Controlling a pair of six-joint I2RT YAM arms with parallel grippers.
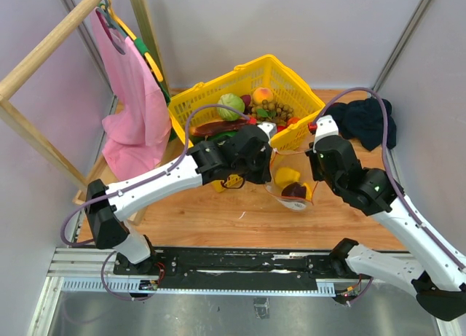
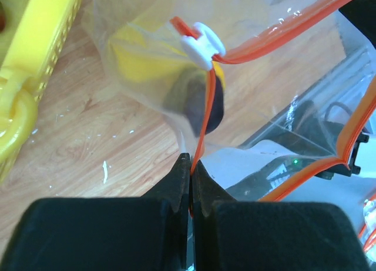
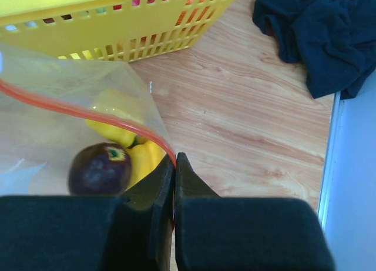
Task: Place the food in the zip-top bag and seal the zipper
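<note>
A clear zip top bag [image 1: 297,161] with an orange-red rim hangs mouth-up between my two grippers, holding a yellow food item [image 3: 119,113] and a dark purple eggplant-like one [image 3: 101,170]. My left gripper is shut on the bag's rim at one side, the orange edge passing between its fingertips. At the opposite side my right gripper is shut on the rim as well. A white zipper slider [image 2: 202,46] sits on the orange rim, a short way from the left fingers. The bag's mouth is spread apart.
Behind the bag stands a yellow basket [image 1: 207,95] full of vegetables and fruit, close to both arms. Dark cloth [image 1: 362,122] lies at the back right, and a pink garment [image 1: 133,103] hangs at the left. The front wooden tabletop [image 1: 211,223] is clear.
</note>
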